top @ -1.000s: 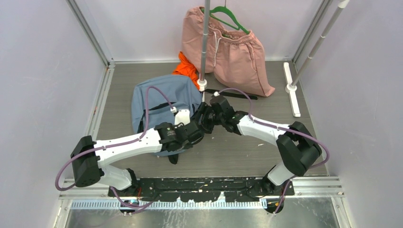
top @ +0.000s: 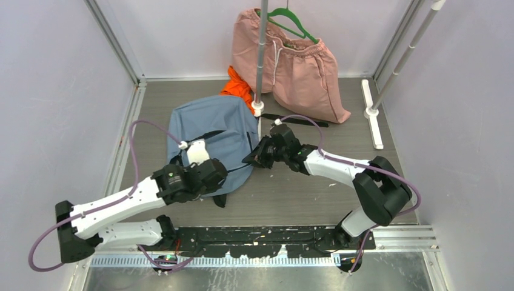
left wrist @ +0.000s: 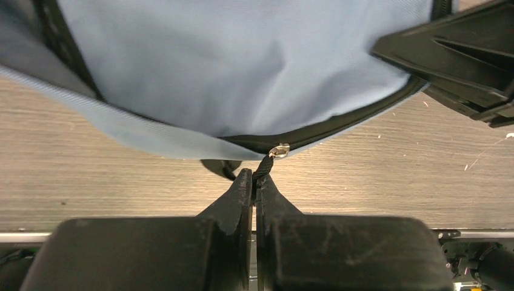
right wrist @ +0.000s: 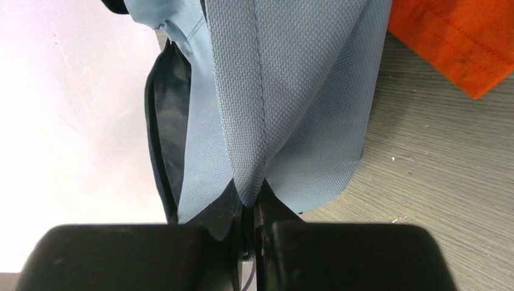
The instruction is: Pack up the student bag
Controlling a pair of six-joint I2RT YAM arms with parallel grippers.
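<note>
The blue-grey bag [top: 209,118] lies on the floor left of centre. Along its front edge in the left wrist view runs a black zipper [left wrist: 339,124] with a metal slider [left wrist: 280,150]. Its black cord pull [left wrist: 263,168] goes into the tips of my left gripper, which are shut on it. In the right wrist view, a fold of bag fabric [right wrist: 251,139] is pinched in my right gripper, at the bag's right-hand corner. From above, my left wrist hides part of the bag's front.
Orange cloth [top: 237,89] lies behind the bag, near a grey pole [top: 262,54]. A pink garment [top: 306,76] hangs from a green hanger [top: 294,18]. A black strip [top: 297,121] lies behind my right arm. Right-hand floor is mostly clear.
My left gripper has moved left along the bag's front edge, away from the right gripper, uncovering a dark zipper line between them. The right arm has barely moved.
</note>
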